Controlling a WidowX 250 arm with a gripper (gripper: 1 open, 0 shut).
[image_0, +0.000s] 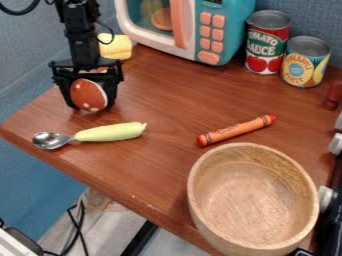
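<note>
My black gripper (88, 84) is at the left side of the wooden table, low around a red-orange round object (88, 95) with a pale marking. Its fingers flank the object; whether they grip it is hard to tell. Just below lies a metal spoon (51, 140) with a pale yellow-green corn-like handle (111, 132). An orange crayon (235, 130) lies mid-right. A wooden bowl (253, 200) sits at the front right.
A teal toy microwave (235, 25), tomato can (266, 48), second can (306, 62) and a yellow item (116, 48) stand at the back. Dark objects line the right edge. The table's centre (174, 100) is clear.
</note>
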